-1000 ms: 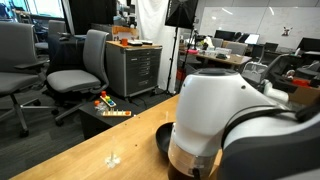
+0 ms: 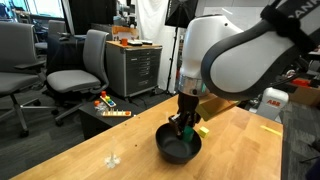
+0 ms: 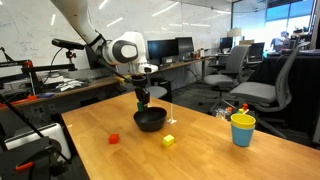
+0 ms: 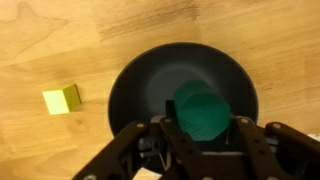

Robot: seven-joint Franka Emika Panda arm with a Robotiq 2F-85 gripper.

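Note:
A black bowl point(image 2: 178, 146) rests on the wooden table, and in the wrist view the bowl point(image 4: 150, 85) lies right beneath my gripper. The fingers are shut on a green object point(image 4: 202, 108) with a rounded end, seen over the bowl's lower right part. From the side, the green object point(image 2: 187, 132) hangs at the bowl's opening, and in the second exterior view my gripper point(image 3: 140, 97) stands above the bowl point(image 3: 151, 119). Whether the green object touches the bowl's inside cannot be told.
A yellow block point(image 4: 62, 99) sits left of the bowl in the wrist view. The second exterior view shows a red block point(image 3: 114, 138), a yellow block point(image 3: 168, 140) and a yellow-and-blue cup point(image 3: 242, 130). Much of the table point(image 3: 200, 155) is clear.
The arm has moved away from the first exterior camera toward the bowl, bringing the green object from in front of the bowl to over its opening. The bowl looks unmoved.

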